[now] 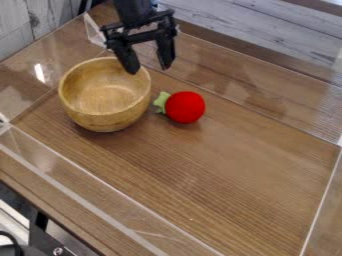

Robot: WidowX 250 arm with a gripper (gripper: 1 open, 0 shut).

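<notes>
My black gripper (140, 49) hangs open over the back of a large wooden bowl (103, 96), reaching a little past its right side, with nothing seen between its fingers. A round red object (185, 108) with a small green part at its left lies on the wooden table (235, 182), just right of the bowl and below and right of the gripper. The bowl looks empty.
The table is clear across the right side and the front. A pale wall or edge runs along the upper left, and the table's edge shows at the right and lower left.
</notes>
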